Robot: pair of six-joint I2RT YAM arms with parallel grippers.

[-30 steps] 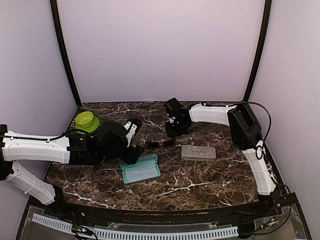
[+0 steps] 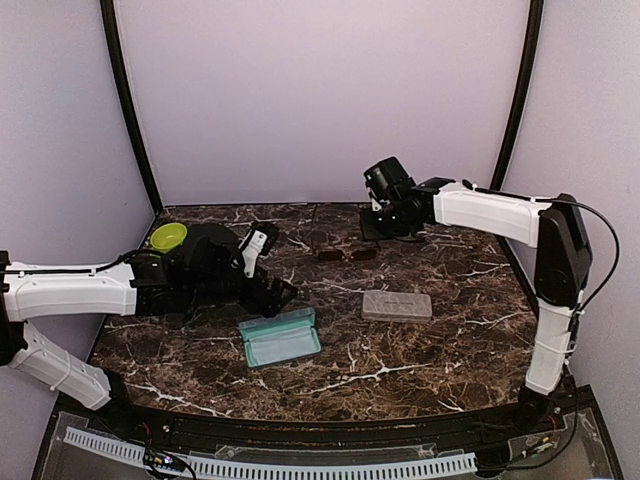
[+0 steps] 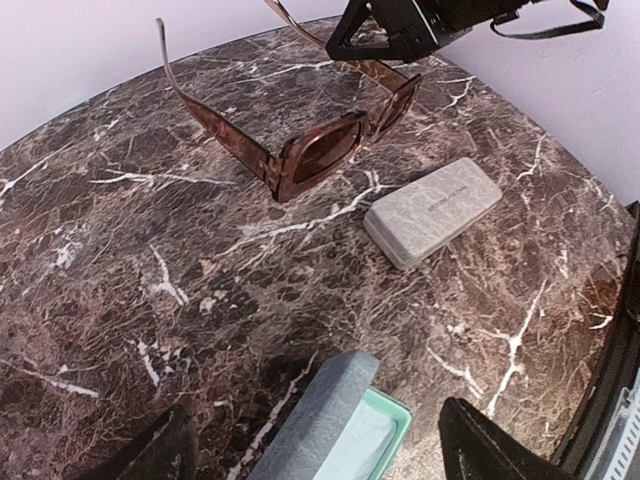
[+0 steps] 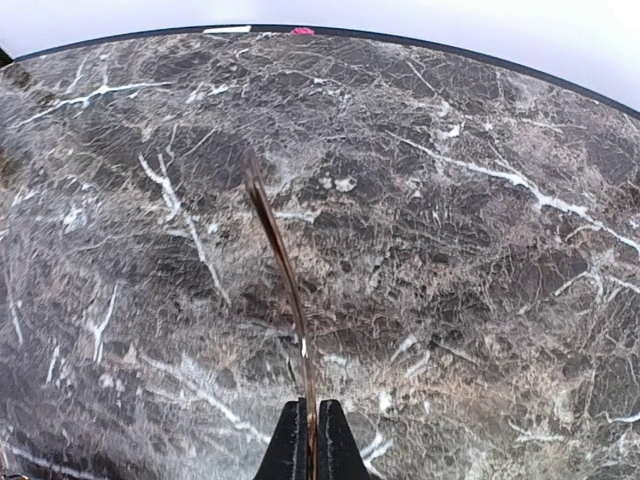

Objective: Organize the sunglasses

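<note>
Brown sunglasses (image 3: 320, 150) hang in the air above the table, arms unfolded, lenses toward the front. My right gripper is shut on one of their arms, whose curved tip reaches ahead of the fingers in the right wrist view. From the top, the lenses (image 2: 362, 255) show just left of and below the right gripper. The left gripper is open and empty, above the teal glasses case (image 3: 365, 440). That case lies open, its pale inside (image 2: 283, 346) bare. A grey closed case (image 2: 397, 306) sits right of centre.
A yellow-green bowl (image 2: 168, 237) stands at the back left, partly behind the left arm. Bare marble tabletop (image 2: 400, 375) lies in front of the grey case. A white wall closes off the back.
The right gripper has gone up, back and right, taking the sunglasses along. The left gripper has shifted slightly right and toward the back, still open.
</note>
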